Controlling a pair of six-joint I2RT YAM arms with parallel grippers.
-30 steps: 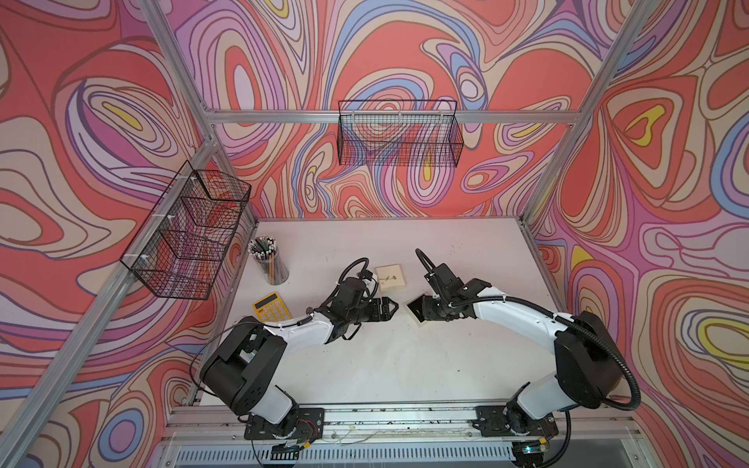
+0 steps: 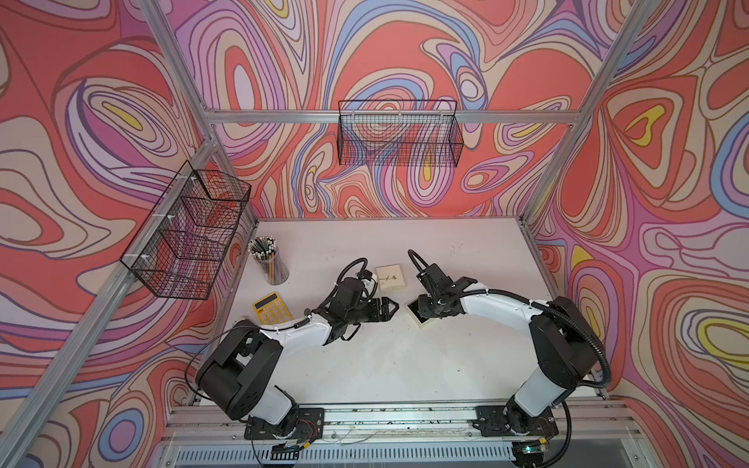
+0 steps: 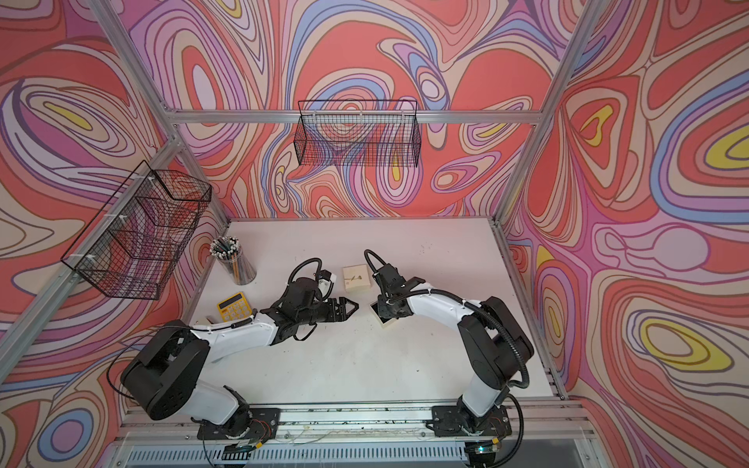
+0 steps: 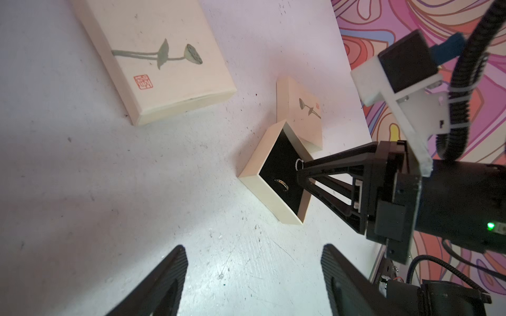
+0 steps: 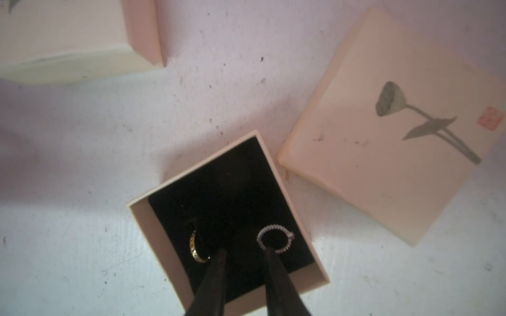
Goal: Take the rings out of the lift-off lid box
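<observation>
The open cream box (image 5: pixel 196 188) with a black lining holds a gold ring (image 5: pixel 195 247) and a silver ring (image 5: pixel 274 227); the gold one stands upright in the lining, the silver one lies flat on it. My right gripper is partly open over the box, with a gap between its fingertips. The silver ring lies at the tip of one finger (image 5: pixel 274 271), overlapping it in view; contact cannot be told. The gold ring sits outside the other finger. In the left wrist view, the right fingers (image 4: pixel 337 163) reach down at the box. My left gripper stands open and empty to the left.
A cream lotus-printed piece (image 5: pixel 400 131) lies against the box corner; a similar one (image 4: pixel 163 58) lies behind the left gripper. A yellow calculator (image 2: pixel 272 309) and a cup of pens (image 2: pixel 269 261) stand at left. The front table area (image 2: pixel 390 362) is clear.
My right gripper has shifted slightly left over the box, its arm's elbow swinging inward. The left arm has barely moved. The box has stayed in place.
</observation>
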